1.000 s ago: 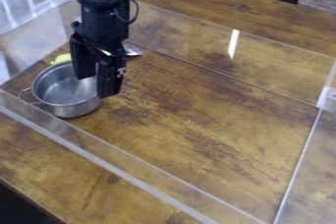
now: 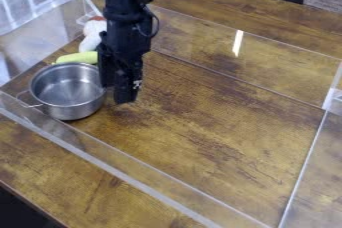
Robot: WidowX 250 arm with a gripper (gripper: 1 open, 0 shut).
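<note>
A steel pot [image 2: 64,92] with wire handles sits at the left of the wooden table. My black gripper [image 2: 118,90] hangs just past the pot's right side, low over the table; whether anything is between its fingers cannot be made out. Behind the pot lie a yellow-green object [image 2: 74,58] and a white object [image 2: 91,34], the latter partly hidden by the arm.
Clear plastic walls border the table [image 2: 227,122] on several sides. The middle and right of the table are empty.
The gripper has moved from above the pot's right part to beside it. More of the pot's inside shows now.
</note>
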